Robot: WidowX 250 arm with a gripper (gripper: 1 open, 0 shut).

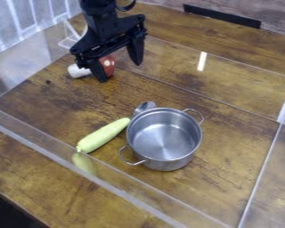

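Observation:
My black gripper (100,61) hangs at the upper left, open, over a white and red object (81,71) that it partly hides. A steel pot (164,139) with two handles stands at the lower middle. A pale yellow-green vegetable (102,135) lies diagonally just left of the pot. A small silver object (145,108) lies at the pot's upper left; what it is I cannot tell.
Clear panels edge the wooden surface (234,93) on the left, front and right. The right half behind the pot is free apart from a small white strip (202,61).

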